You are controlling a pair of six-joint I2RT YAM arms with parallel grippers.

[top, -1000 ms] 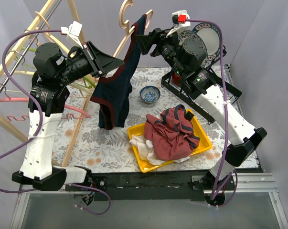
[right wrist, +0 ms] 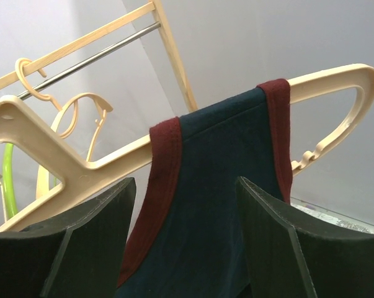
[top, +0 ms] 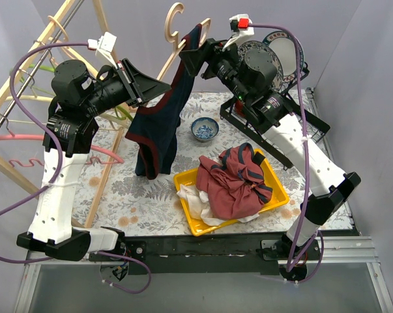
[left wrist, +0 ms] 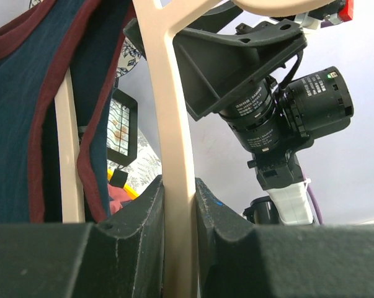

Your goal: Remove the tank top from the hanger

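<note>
A dark navy tank top (top: 162, 124) with maroon trim hangs from a cream hanger (top: 173, 57) above the table. My left gripper is shut on one arm of the hanger, as the left wrist view shows. Only one strap is on the hanger's far arm; in the right wrist view this strap (right wrist: 224, 143) drapes over the arm, inward of its curled end. Around that strap my right gripper stands open, one finger (right wrist: 93, 242) on each side in the view, without visible grip. The hanger's hook curls up in the top view.
A wooden rack (top: 59, 26) with several hangers stands at the left. On the table are a blue bowl (top: 204, 129), a yellow tray (top: 279, 189) holding crumpled clothes (top: 232, 186), and a dish rack (top: 248, 134) with plates at the right.
The left gripper, hanger and tank top have shifted slightly right and down in the top view. The right gripper has moved a little left, closer to the strap.
</note>
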